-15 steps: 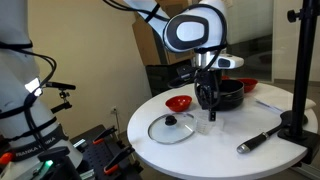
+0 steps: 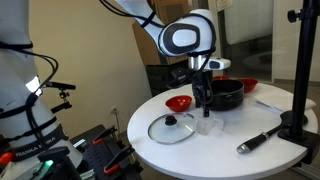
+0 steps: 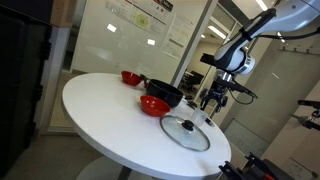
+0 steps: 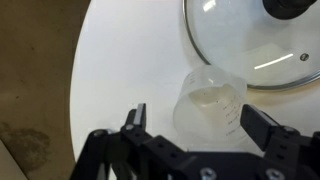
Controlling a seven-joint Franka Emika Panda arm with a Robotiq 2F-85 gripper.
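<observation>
A clear, translucent plastic cup (image 4: pixel 211 98) appears in the wrist view between and beyond the spread fingertips of my gripper. In exterior view 1 the cup (image 2: pixel 210 126) rests on the white round table (image 2: pixel 185 158), just under my gripper (image 2: pixel 204 106). The fingers are open, and I see no hold on the cup. How much height separates fingers and cup is hard to tell. To the cup's left lies a glass lid (image 2: pixel 166 132) with a black knob; its edge passes close to the cup in the wrist view.
Behind the gripper stands a black pot (image 2: pixel 227 93). Red bowls (image 2: pixel 178 103) sit toward the back. A black-handled utensil (image 2: pixel 258 141) lies on the right, near a black post (image 2: pixel 299 80). The table's front is clear.
My gripper has shifted a little to the left in exterior view 1, staying above the cup. The cup, lid and other objects look unmoved.
</observation>
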